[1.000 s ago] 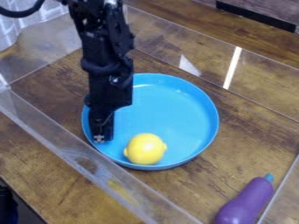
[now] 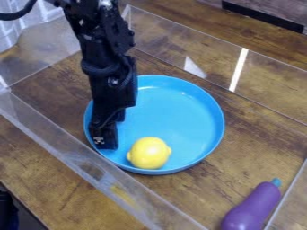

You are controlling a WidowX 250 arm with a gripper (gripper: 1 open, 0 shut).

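My black gripper [image 2: 106, 126] reaches down from the top left over the left part of a blue plate [image 2: 180, 115], its fingertips low inside the rim, open as far as the dark shapes show. A yellow lemon [image 2: 149, 153] rests on the front of the plate, to the right of the gripper and apart from it. A purple eggplant [image 2: 249, 212] lies on the wooden table at the bottom right, outside the plate.
A clear plastic wall [image 2: 72, 171] runs diagonally along the left and front. The wooden table [image 2: 252, 108] is bare to the right of the plate and at the back.
The gripper has shifted slightly over the plate's left side. The plate, lemon and eggplant have not visibly moved.
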